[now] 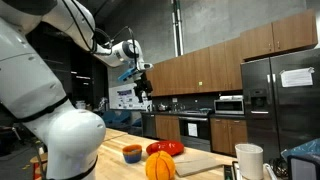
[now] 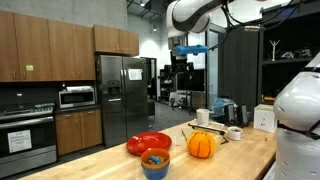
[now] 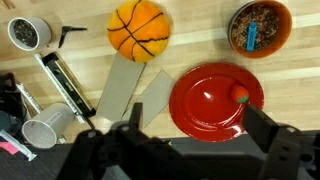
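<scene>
High above the table hangs my gripper, its dark fingers spread wide apart and nothing seen between them. A red plate [image 3: 205, 110] lies beneath, with a small round red item [image 3: 240, 94] near its right side. Past the plate, at upper right, sits a bowl [image 3: 283, 20] with dark bits and a blue object [image 3: 252, 36] inside; its outside looks blue in exterior view 2. An orange pumpkin-like ball [image 3: 138, 29] rests at the top of the wrist view. Everything named on the table is well apart from the gripper.
A grey flat board [image 3: 119, 82] and a pale flat piece [image 3: 157, 93] lie between ball and plate. White cups [image 3: 40, 132] line the left, with a long dark-and-white tool [image 3: 66, 84]. Behind stand kitchen cabinets and a fridge [image 2: 127, 95].
</scene>
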